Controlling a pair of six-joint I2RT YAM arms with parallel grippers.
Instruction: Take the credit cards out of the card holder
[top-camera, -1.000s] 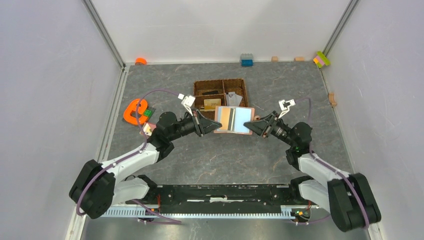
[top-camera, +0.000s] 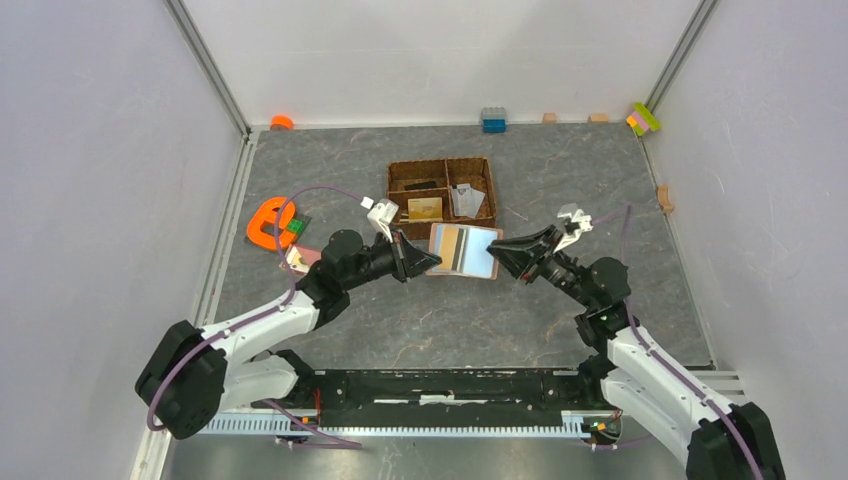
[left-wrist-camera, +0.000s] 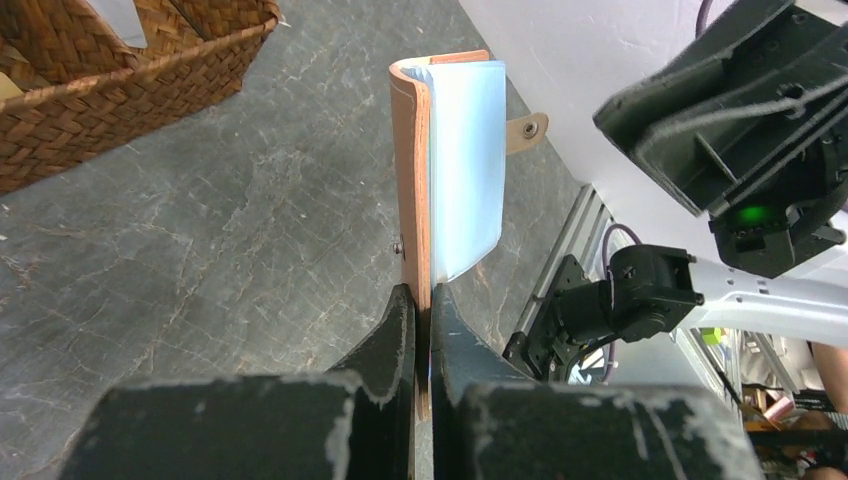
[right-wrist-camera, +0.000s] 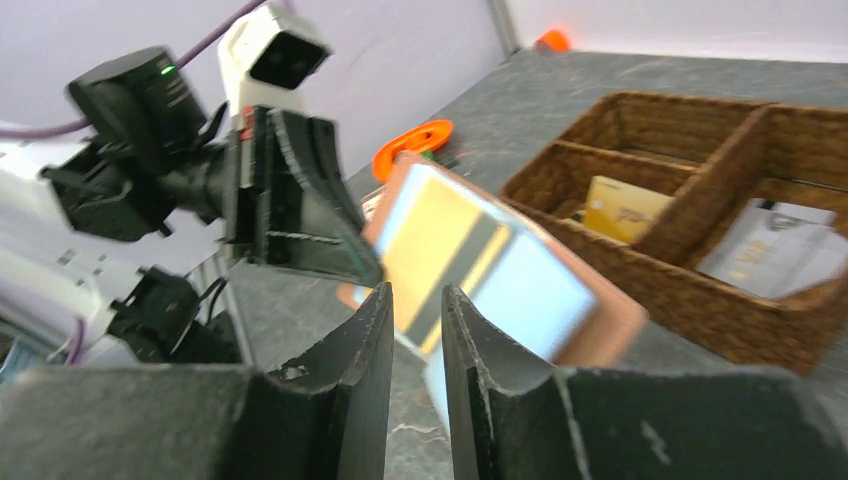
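Note:
The card holder (top-camera: 465, 250) hangs spread open above the table, a brown cover with clear sleeves. One side carries a tan and dark striped panel (right-wrist-camera: 440, 250), the other a pale blue-white one (left-wrist-camera: 468, 170). My left gripper is shut on the holder's edge, seen almost side-on in the left wrist view. A snap strap (left-wrist-camera: 527, 132) sticks out from its far side. At the opposite edge, my right gripper has a narrow gap between its fingertips. The holder shows behind that gap; they do not touch.
Behind the holder stands a woven divided box (top-camera: 442, 190) with a yellow packet (right-wrist-camera: 622, 208) and pale cards (right-wrist-camera: 775, 248) inside. An orange ring-shaped object (top-camera: 270, 222) lies at the left, near a small picture card (top-camera: 302, 258). The front table area is clear.
The left gripper and holder have shifted slightly toward the front.

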